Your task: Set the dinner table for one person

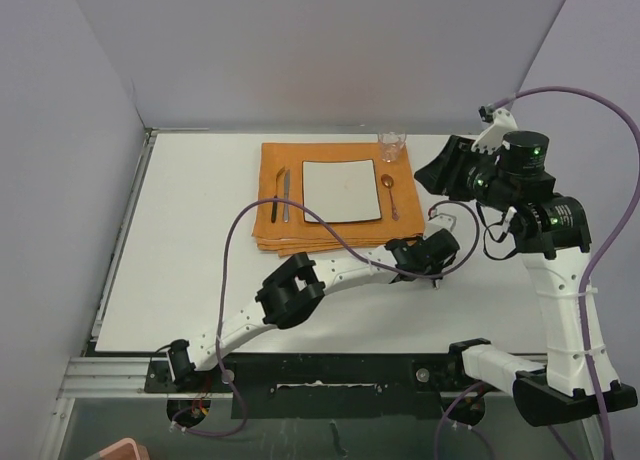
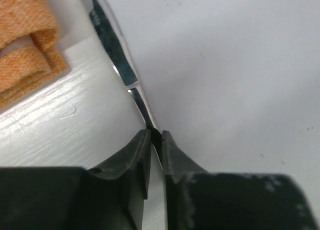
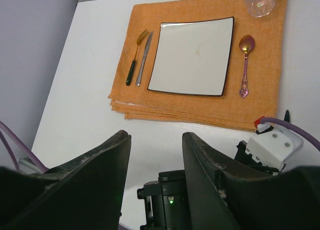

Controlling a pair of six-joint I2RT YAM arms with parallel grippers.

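Observation:
A silver knife (image 2: 117, 50) lies on the white table beside the mat's right side; my left gripper is down on it, fingertips close together at its handle, though whether gripping is unclear. In the top view that gripper (image 1: 442, 260) hides most of this knife. My right gripper is raised at the right, open and empty. On the orange placemats (image 3: 125, 85) lie a white square plate (image 3: 190, 57), a fork (image 3: 131, 70) and knife (image 3: 144, 60) left of it, and a spoon (image 3: 245, 67) right of it.
A clear glass (image 1: 391, 146) stands at the mat's back right corner. The table (image 1: 180, 210) is clear on the left and front. Purple cables arch over both arms.

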